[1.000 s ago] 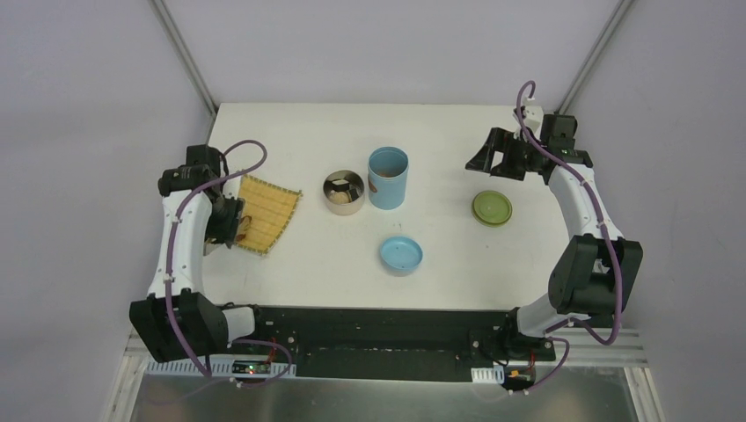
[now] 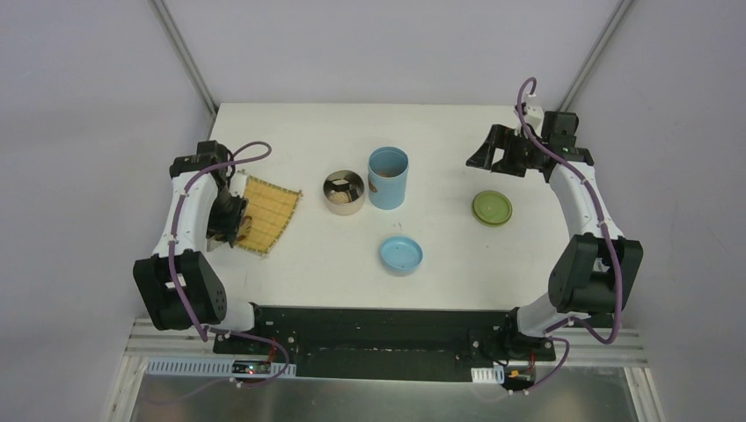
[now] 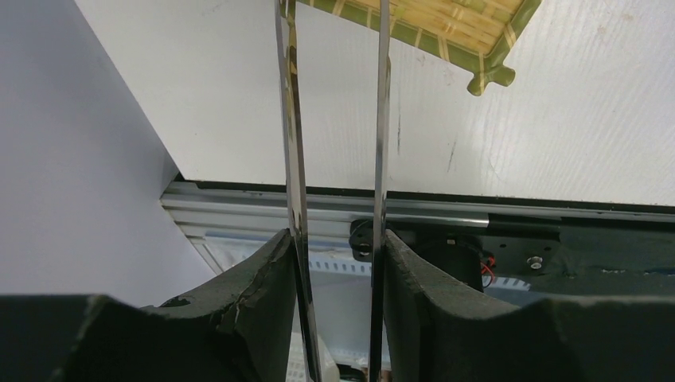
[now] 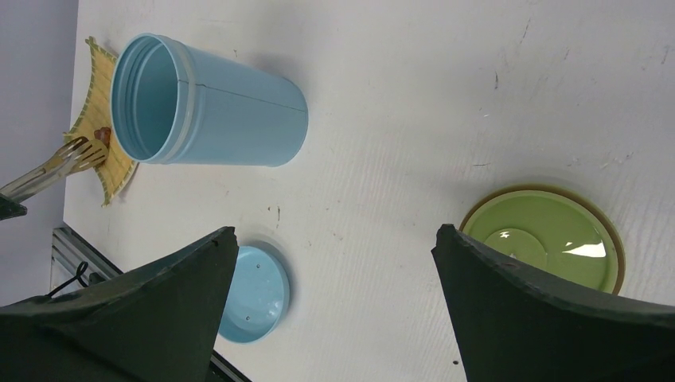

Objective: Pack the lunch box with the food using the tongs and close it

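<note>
My left gripper is closed around metal tongs [image 3: 293, 159], one long arm of them along each finger. The yellow woven mat [image 2: 271, 211] lies at the table's left, and the left gripper hovers at its left edge. In the right wrist view, the slotted tips of the tongs [image 4: 86, 153] are over the mat, beside a small reddish-brown piece [image 4: 103, 135]; whether they grip it I cannot tell. A round metal bowl [image 2: 344, 205] with something dark inside stands beside the tall blue container [image 2: 388, 185]. My right gripper hangs open and empty above the table's right side.
A shallow blue dish [image 2: 401, 253] sits near the table's front middle. The round green lid [image 2: 492, 207] lies at the right, near my right gripper. Bare white table separates these things, and the back of the table is clear.
My left arm has shifted slightly right and farther over the mat's left edge, the tongs with it. The right arm, bowl, containers and lid stay where they were.
</note>
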